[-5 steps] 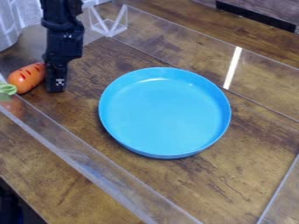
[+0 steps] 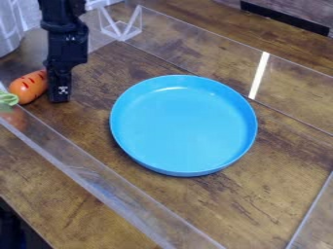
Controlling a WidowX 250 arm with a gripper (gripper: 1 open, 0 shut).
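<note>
My black gripper (image 2: 60,86) reaches down from the top left to the tabletop, its tip beside an orange carrot (image 2: 31,85) with a pale green top. The carrot lies at the left edge of the wooden table. The gripper looks narrow, but I cannot make out whether anything is between its fingers. A round blue plate (image 2: 182,124) lies in the middle, to the right of the gripper and carrot.
Clear plastic walls border the work area, one running diagonally across the lower left. The wooden surface (image 2: 228,204) around the plate is free. A white, light-coloured object sits at the top left behind the arm.
My gripper has shifted very slightly beside the carrot over the last second; the carrot and plate look unmoved.
</note>
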